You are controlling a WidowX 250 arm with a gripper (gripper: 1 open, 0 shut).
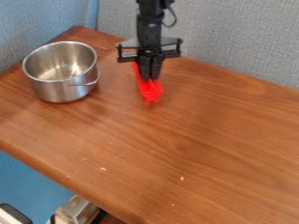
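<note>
The black gripper [149,58] reaches down from the top of the view onto a long red object [149,87] on the wooden table. Its fingers are close together over the red object's upper part and appear shut on it. A steel pot [61,74] with handles stands to the left.
The wooden table [198,166] is clear to the right and in front. Grey and blue padded walls rise behind and at the left. A metal part [75,210] shows at the lower left corner.
</note>
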